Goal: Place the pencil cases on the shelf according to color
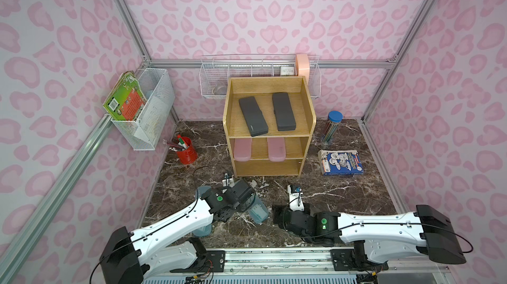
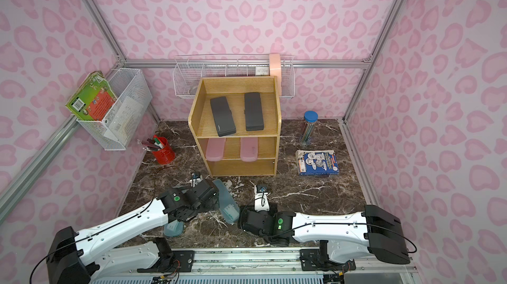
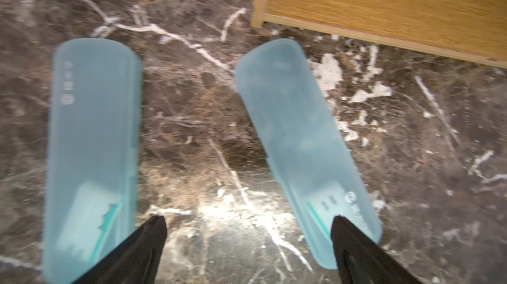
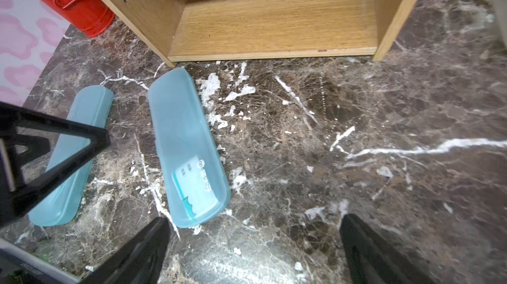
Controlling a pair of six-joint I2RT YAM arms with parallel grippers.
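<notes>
Two light-blue pencil cases lie flat on the marble table. The right one [image 4: 187,146] slants, its far end near the shelf's [image 1: 269,168] front left corner; the left one [image 3: 95,152] lies apart from it. Above them, my left gripper stands open with bare table between its fingers. My right gripper, also open, is over clear table right of the slanted case and holds nothing. Two dark grey cases [image 1: 253,116] rest on the upper shelf level, and two pink cases [image 1: 276,149] on the middle one. The bottom level looks empty.
A red pen cup [image 1: 186,152] stands left of the shelf. At right are a blue-lidded jar [image 1: 332,125] and a blue box [image 1: 340,162]. A wire basket [image 1: 153,104] hangs on the left. Table right of the blue cases is free.
</notes>
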